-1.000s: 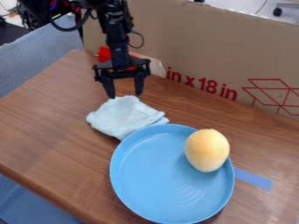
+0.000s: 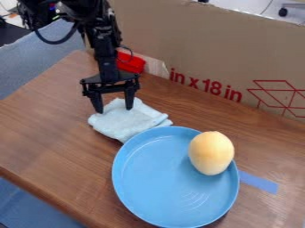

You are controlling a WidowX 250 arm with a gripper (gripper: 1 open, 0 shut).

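Note:
My black gripper (image 2: 113, 101) is low over the wooden table, its fingertips down at the back edge of a pale, light-blue folded cloth (image 2: 128, 123); the fingers look apart, and whether they touch the cloth is unclear. A blue plate (image 2: 161, 194) lies in front of the cloth, with a round yellowish loaf or ball (image 2: 211, 150) on its right part.
A cardboard box (image 2: 223, 65) with red print walls off the back. A red object (image 2: 134, 65) sits behind the arm. Blue tape (image 2: 259, 182) is on the table right of the plate. Bare wood (image 2: 48, 120) is clear at the left.
My gripper has moved left and down from above the back of the cloth to the cloth's back edge. The cloth, plate and yellow item have stayed put.

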